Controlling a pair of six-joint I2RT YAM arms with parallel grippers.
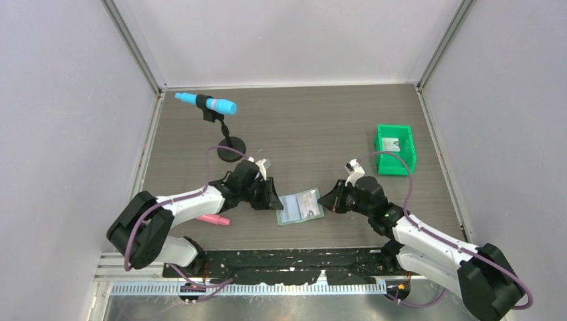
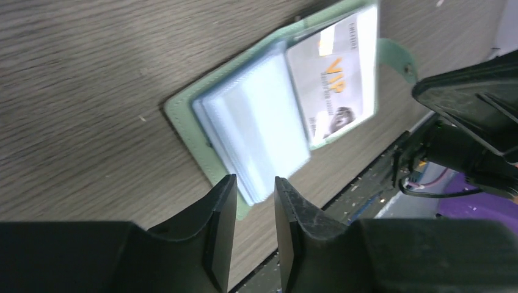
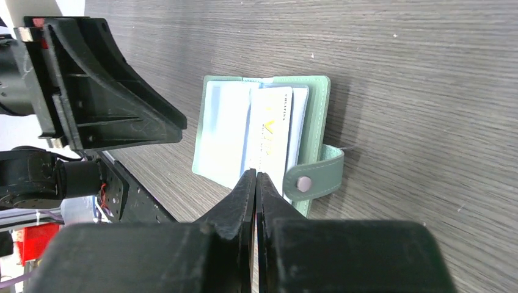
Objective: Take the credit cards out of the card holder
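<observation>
The open mint card holder lies on the table between the grippers. In the left wrist view a card with VIP lettering sits in its right half, and pale clear sleeves cover the left half. My left gripper hovers at the holder's left end, part open, with a narrow gap between its fingertips. My right gripper is just off the other end by the snap strap, its fingertips together; nothing can be made out between them.
A green bin with a card inside stands at the right. A stand with a blue tube is at the back left, and a pink tube lies in front of the left arm. The back middle is clear.
</observation>
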